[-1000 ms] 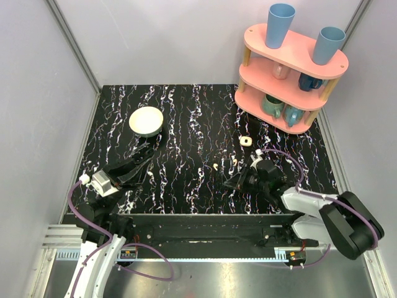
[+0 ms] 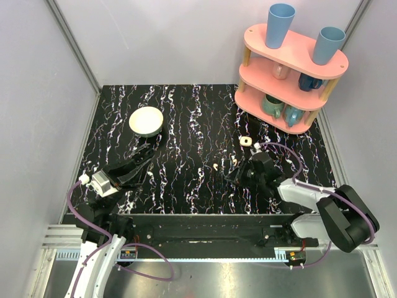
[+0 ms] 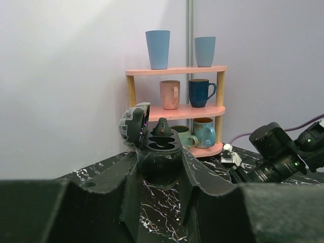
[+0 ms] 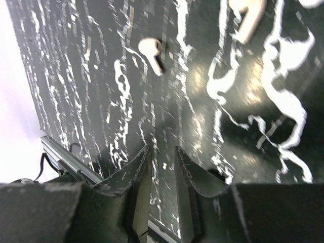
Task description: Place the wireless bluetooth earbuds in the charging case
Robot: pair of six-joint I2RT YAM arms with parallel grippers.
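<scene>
My left gripper is shut on the black charging case (image 3: 163, 154), whose lid stands raised and whose two dark earbud hollows look empty. In the top view that case (image 2: 144, 151) is a dark shape at the tip of the left arm, hard to make out. One white earbud (image 4: 150, 48) lies on the table, its stem towards the lower right. The second earbud (image 4: 248, 14) is partly cut off by the upper edge. Nothing sits between the parted fingers of my right gripper. From above, this gripper (image 2: 231, 179) is close to both earbuds, on their near side.
A small white-and-yellow object (image 2: 245, 141) lies beyond the earbuds. A white bowl (image 2: 146, 121) stands at the back left, and a pink shelf (image 2: 279, 84) with cups at the back right. Between the arms, the middle of the dark table (image 2: 186, 136) is clear.
The right arm has shifted farther from the front edge, nearer the earbuds. The left arm looks still.
</scene>
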